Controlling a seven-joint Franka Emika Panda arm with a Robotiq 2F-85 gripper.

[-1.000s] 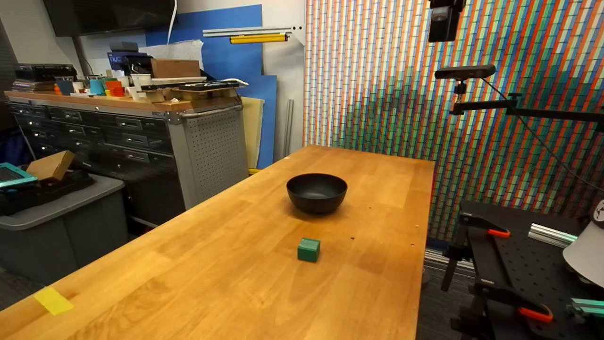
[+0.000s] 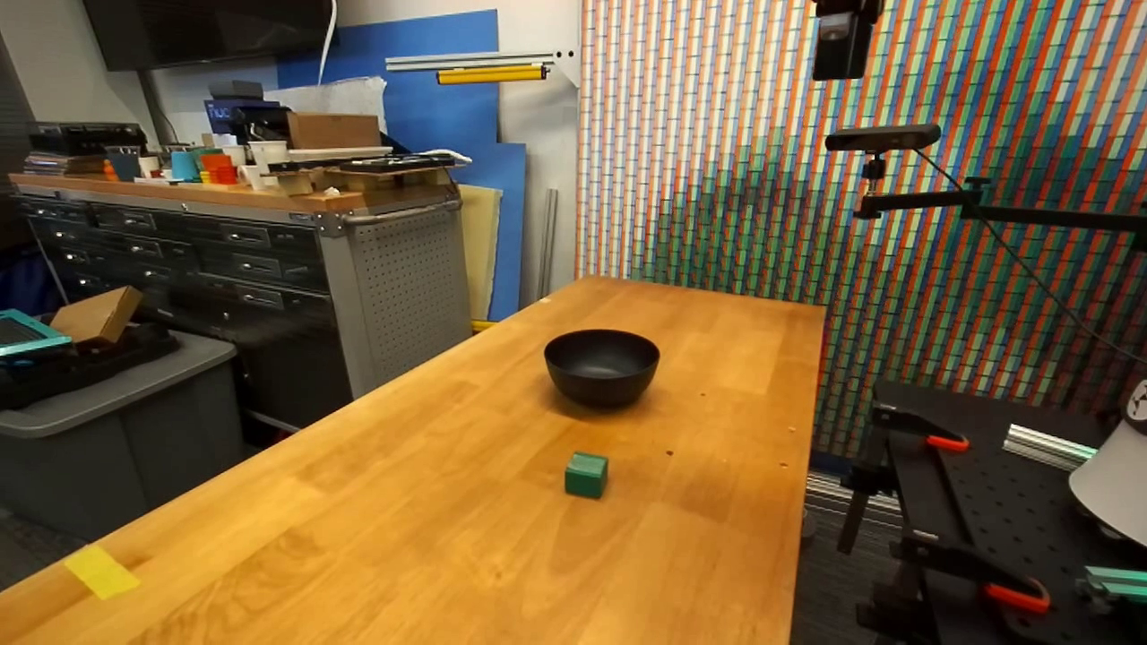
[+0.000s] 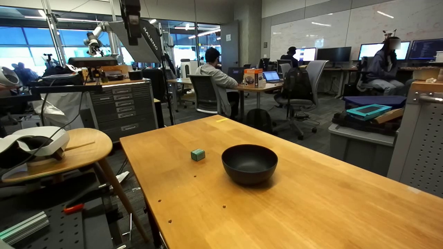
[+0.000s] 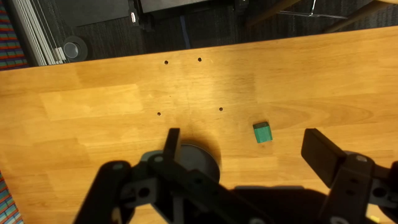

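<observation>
A small green cube (image 2: 586, 474) rests on the wooden table, a short way from a round black bowl (image 2: 602, 369). In exterior view 2 the cube (image 3: 198, 155) lies to the left of the bowl (image 3: 249, 164), apart from it. From above, the wrist view shows the cube (image 4: 263, 133) on bare wood, while my own parts cover much of the bowl (image 4: 197, 160). My gripper is open high over the table, its fingers wide apart and nothing held. In exterior view 1 only a dark tip of the gripper (image 2: 841, 43) shows at the top.
Much of the wooden table (image 2: 355, 505) is bare. Yellow tape (image 2: 102, 571) marks its near left corner. A camera on an arm (image 2: 882, 138) stands out to the right, above a black cart (image 2: 1000, 484). The bowl looks empty in both exterior views.
</observation>
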